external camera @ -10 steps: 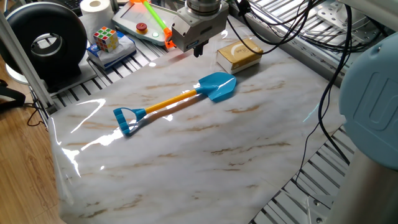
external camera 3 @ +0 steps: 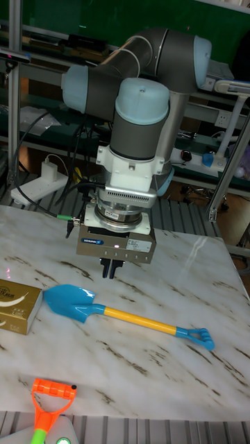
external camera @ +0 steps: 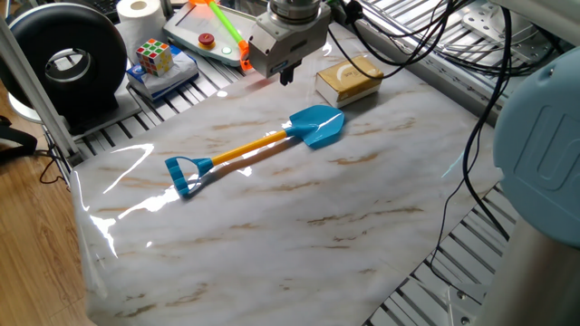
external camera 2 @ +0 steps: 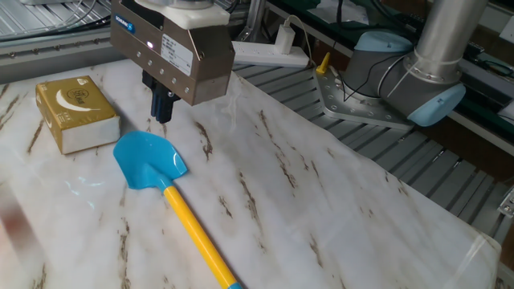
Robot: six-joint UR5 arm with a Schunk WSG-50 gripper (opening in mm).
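A toy shovel with a blue blade (external camera: 317, 125), a yellow shaft (external camera: 249, 148) and a blue handle (external camera: 186, 174) lies flat on the marbled tabletop (external camera: 272, 244). Its blade is beside the gold tissue pack (external camera 2: 76, 115), and exterior view 2 cuts off the handle end. My gripper (external camera 3: 112, 277) hangs above the table near the blade, clear of the shovel and the pack. Its dark fingers (external camera 2: 161, 107) point down close together, shut, with nothing visible between them.
Beyond the table edge are a Rubik's cube (external camera: 155, 56) on a blue-and-white pack, a paper roll (external camera: 142, 20) and an orange-green toy handle (external camera 3: 53, 396). Cables (external camera: 471, 136) hang along the right. Much of the marbled surface in front of the shovel is bare.
In exterior view 1 my gripper has shifted very slightly left. The shovel and the gold pack lie where they were.
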